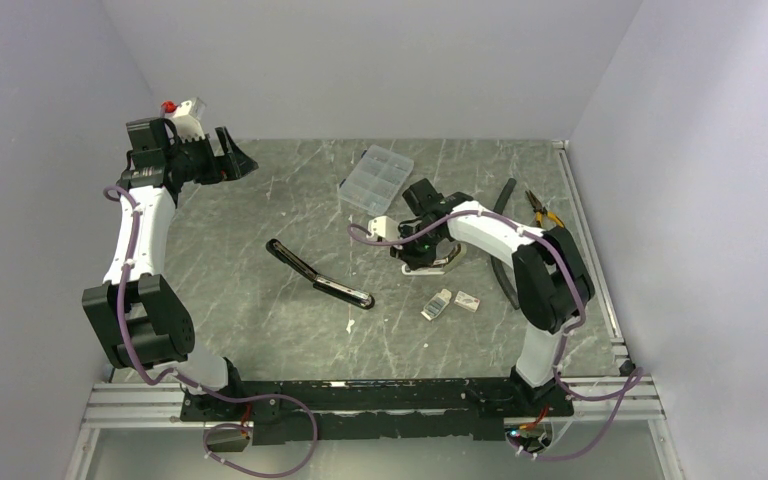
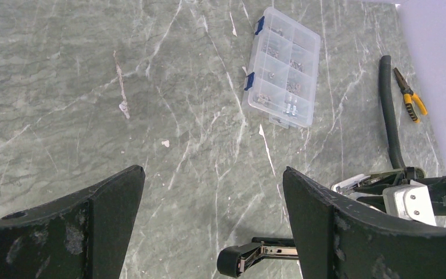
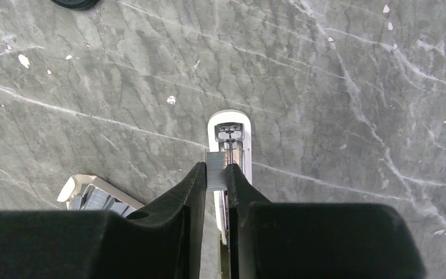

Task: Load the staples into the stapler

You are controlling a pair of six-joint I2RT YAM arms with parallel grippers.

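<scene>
A small grey staple strip [image 3: 216, 172] spans the gap between the fingertips of my right gripper, which is part open and moving. The strip overlaps the left side of the opened white stapler's channel [image 3: 230, 129]; whether it touches the channel cannot be told. From the top, the right gripper [image 1: 418, 256] partly covers that white stapler [image 1: 423, 271]. A long black stapler [image 1: 343, 291] lies opened out at the table's middle left. At the far left my left gripper hangs above the table, open and empty.
Below the white stapler lie an opened staple box [image 1: 437, 304] and a small white box [image 1: 467, 301]. A clear compartment case [image 1: 377, 180] sits at the back. Towards the right are a dark curved hose [image 1: 501, 280] and yellow-handled pliers [image 1: 539, 209]. The left front of the table is bare.
</scene>
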